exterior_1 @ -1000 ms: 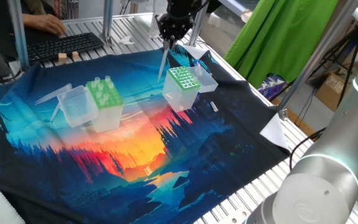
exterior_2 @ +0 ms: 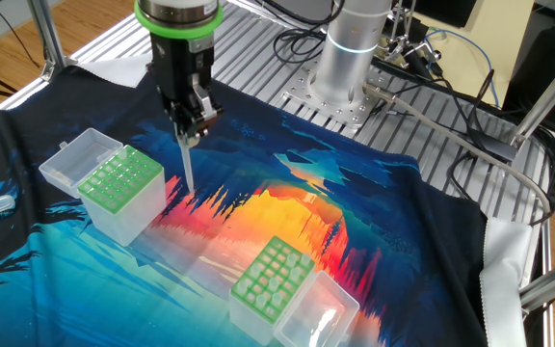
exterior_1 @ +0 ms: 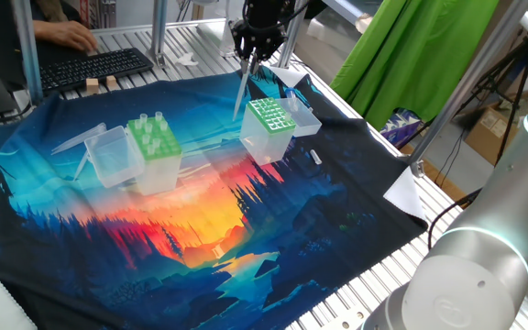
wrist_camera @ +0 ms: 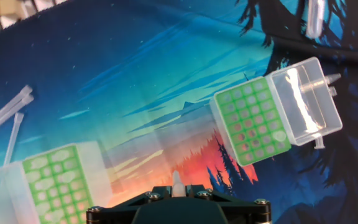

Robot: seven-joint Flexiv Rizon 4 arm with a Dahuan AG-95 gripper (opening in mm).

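My gripper (exterior_2: 183, 123) is shut on a long, clear pipette tip (exterior_2: 187, 166), which points down above the cloth. In the wrist view the near end of that tip (wrist_camera: 178, 186) shows between the fingers. One box with a green rack (exterior_1: 269, 115) has its lid open and its holes look empty from here; it stands to the right of the tip in exterior view 1. The other green-racked box (exterior_1: 157, 165), also open, has several tips (exterior_1: 151, 139) sticking up from it. The held tip is apart from both boxes.
Loose tips (wrist_camera: 5, 112) lie beside the tip-filled box's open lid (exterior_1: 115, 157). A small white piece (exterior_1: 315, 157) rests near the other box. A keyboard (exterior_1: 96, 68) and a person's hand (exterior_1: 67, 35) are at the table's far edge. The printed cloth (exterior_1: 200, 234) is mostly clear.
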